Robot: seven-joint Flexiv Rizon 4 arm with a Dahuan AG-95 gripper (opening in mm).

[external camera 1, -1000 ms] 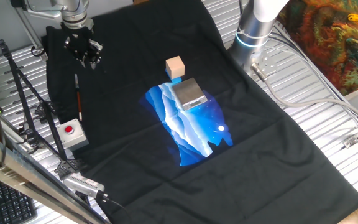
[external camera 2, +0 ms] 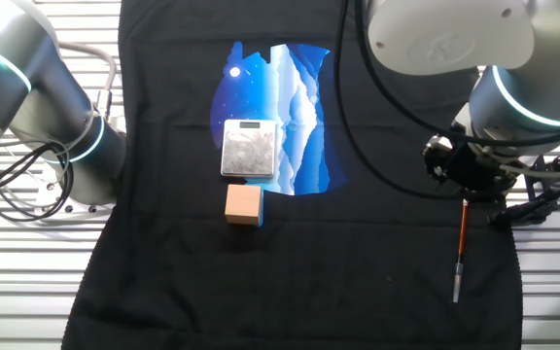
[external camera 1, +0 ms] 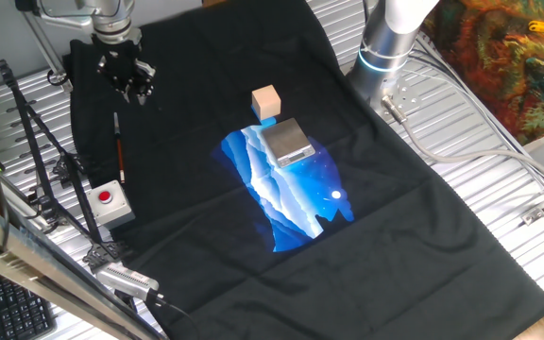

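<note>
A small digital scale (external camera 1: 286, 142) with a metal top lies flat on the black cloth, over part of a printed blue-and-white picture; its weighing plate is bare. Close beside it, apart from the scale, sits a light wooden block (external camera 1: 266, 101). From above, the scale (external camera 2: 249, 151) and the block (external camera 2: 243, 204) line up one behind the other. My gripper (external camera 1: 140, 93) hangs at the far left of the cloth, well away from both. In the other view the gripper (external camera 2: 458, 170) is dark and partly covered by cables, so the state of its fingers is unclear.
A thin brush-like stick (external camera 1: 119, 149) lies on the cloth near the gripper. Along the left edge stand a red-button box (external camera 1: 110, 202) and a black frame (external camera 1: 50, 142). The arm's base (external camera 1: 382, 71) rises at the right. Much of the cloth (external camera 1: 395, 255) is bare.
</note>
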